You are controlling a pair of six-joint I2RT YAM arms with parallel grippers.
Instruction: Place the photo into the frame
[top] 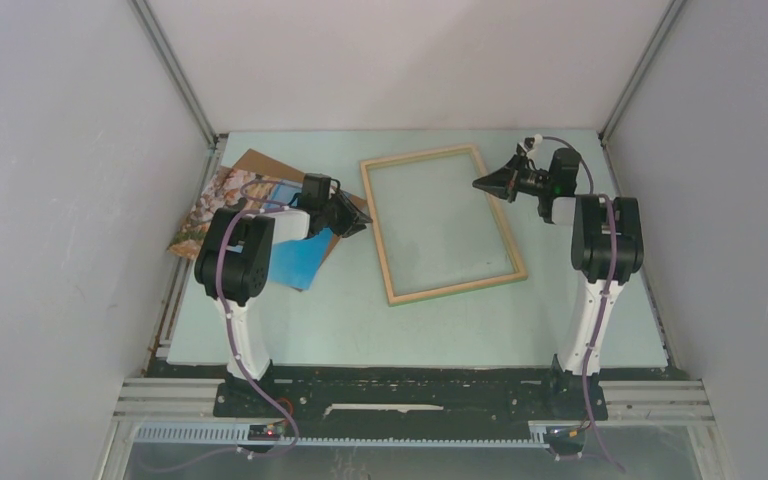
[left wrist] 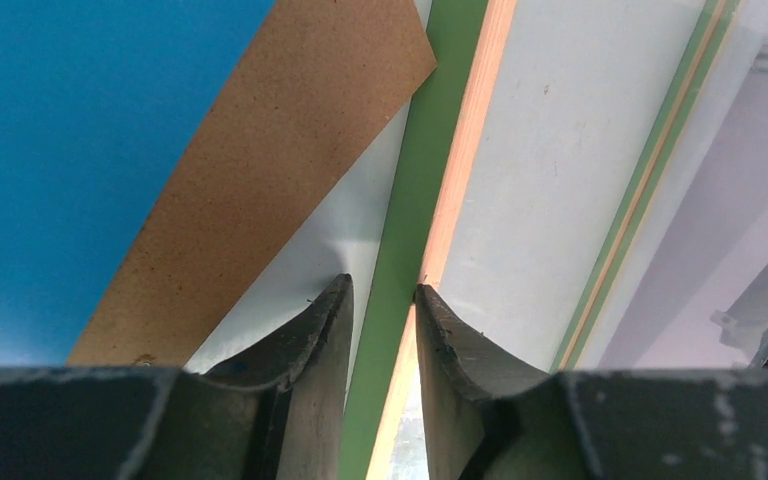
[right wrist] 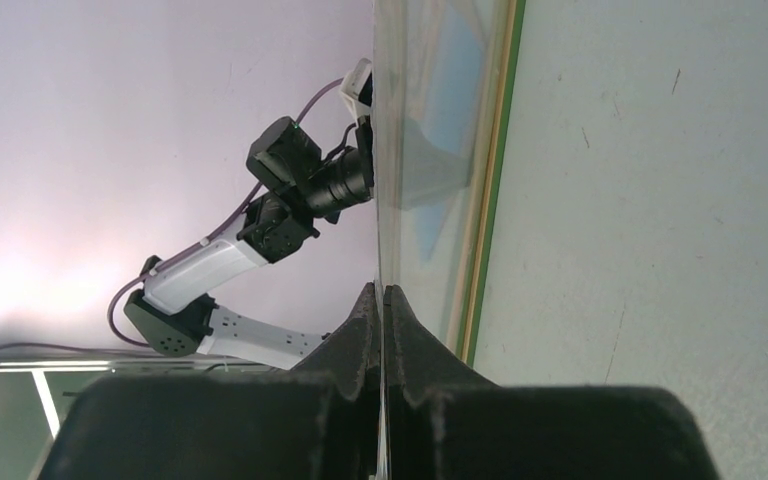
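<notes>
A wooden frame (top: 442,292) with green outer edge and a clear panel lies mid-table. The photo (top: 203,215), a floral print, lies at left with a blue sheet (top: 295,260) and brown board (left wrist: 240,160), partly hidden by my left arm. My left gripper (top: 360,225) is at the frame's left rail; in its wrist view the fingertips (left wrist: 430,310) meet that rail's edge, fingers slightly apart. My right gripper (top: 478,184) is shut at the frame's right rail; in its wrist view a thin clear edge runs up from the fingertips (right wrist: 396,305), whether held is unclear.
Walls bound the table (top: 440,340) at left, right and back. The front strip of table between the arms is clear. The brown board's corner reaches the frame's left rail.
</notes>
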